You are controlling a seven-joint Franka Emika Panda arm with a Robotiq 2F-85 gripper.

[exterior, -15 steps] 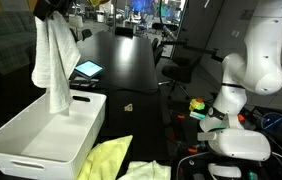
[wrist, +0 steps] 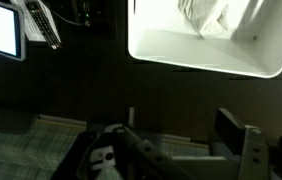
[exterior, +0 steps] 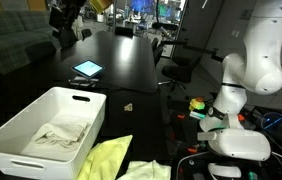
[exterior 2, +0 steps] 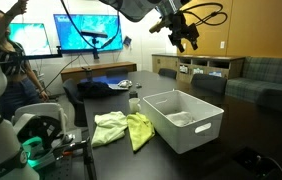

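Note:
A white cloth (exterior: pixel 69 131) lies crumpled inside the white box (exterior: pixel 11 165); the wrist view shows part of this cloth (wrist: pixel 209 14) at its top edge. High above the table, my gripper has its fingers spread apart with nothing between them. In that view the near wall of the box lies beyond the fingers. A yellow cloth (exterior: pixel 104 160) rests on the table beside the box, and another pale cloth (exterior: pixel 147 171) is spread nearby.
A lit tablet (exterior: pixel 88 69) lies on the dark table behind the box, with a dark keypad-like object (wrist: pixel 43 22) near it. A small tan item (exterior: pixel 128 107) sits right of the box. Much of the table (exterior: pixel 131 65) farther back is bare.
The white cloth hung from my gripper above the box about a second ago. It has dropped into the box, and the gripper is now free of it.

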